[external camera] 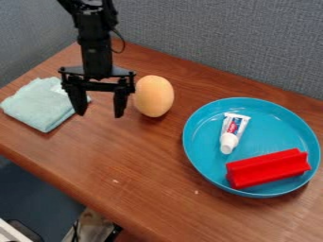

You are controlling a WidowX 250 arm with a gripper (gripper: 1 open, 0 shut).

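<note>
My black gripper (100, 102) stands open above the wooden table at the upper left, its fingers over the right side of a folded pale-blue cloth (34, 108) and just left of an orange egg-shaped object (155, 96). I see nothing held between the fingers. To the right, a blue plate (202, 151) holds a white toothpaste tube (233, 131) and a red block-like object (267, 168).
The table (139, 189) is clear in the middle and front. A grey padded partition (240, 47) runs along the back. The table's front-left edge drops to a dark floor with cables.
</note>
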